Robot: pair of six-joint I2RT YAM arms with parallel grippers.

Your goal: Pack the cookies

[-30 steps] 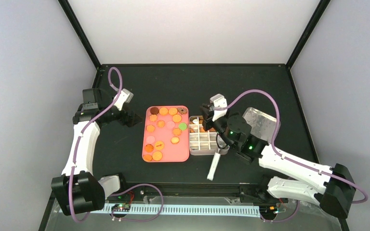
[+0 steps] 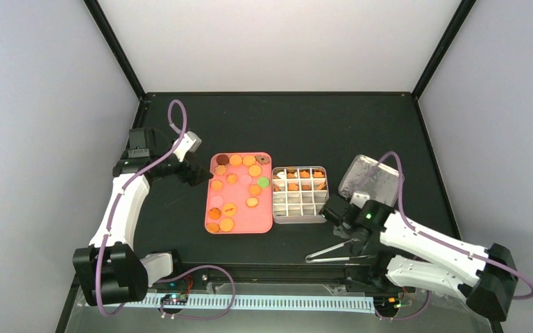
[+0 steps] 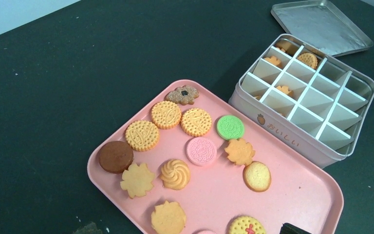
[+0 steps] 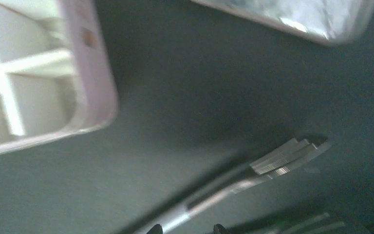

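Observation:
A pink tray holds several cookies, among them a green round one, a brown one and a flower-shaped one. Against its right side stands the divided cookie tin. Cookies lie in several far and left compartments; the near ones look empty. Left of the tray, my left gripper is open and holds nothing. My right gripper is open off the tin's near right corner. Metal tongs with slotted ends lie spread on the table by its fingertips.
The tin's lid rests on the table behind the right arm, which overlaps its near edge. Dark table is clear beyond the tray and tin. The right wrist view is blurred.
My right gripper has come back from over the tin, rightward and toward the near edge. The tongs, one narrow shape beneath it a second ago, now lie spread. My left gripper has shifted slightly right.

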